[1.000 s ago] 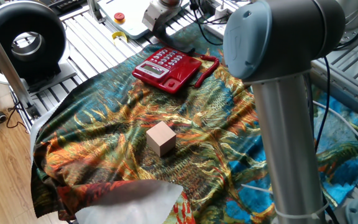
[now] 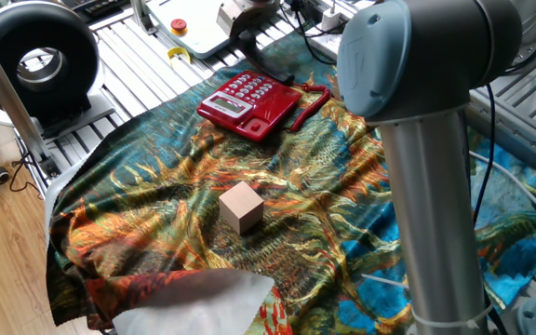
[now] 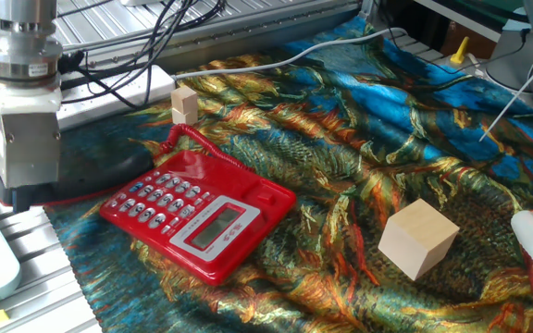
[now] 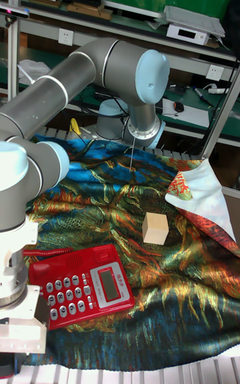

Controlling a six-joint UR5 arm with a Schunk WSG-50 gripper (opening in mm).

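A red desk telephone (image 3: 197, 208) with grey keys and a small display lies on the patterned cloth. Its coiled red cord (image 2: 307, 109) runs out along one side. Beside the phone is a dark curved piece (image 3: 100, 178) with a red underside, which looks like the handset. Its far end meets my gripper (image 3: 18, 196), which points down at the left of that view. In exterior view 3 the gripper (image 4: 15, 347) is cut by the left edge. Its fingers are mostly hidden, so whether they grip the dark piece cannot be told.
A pale wooden cube (image 2: 242, 207) sits mid-cloth, and a smaller wooden block (image 3: 184, 106) stands behind the phone near a white power strip (image 3: 118, 100). The cloth (image 4: 167, 313) is wrinkled, with one corner folded over, pale side up. Cables lie at the back.
In exterior view 1 the gripper and the upper end of the dark curved piece have shifted slightly right and down. The phone and cube have stayed put.
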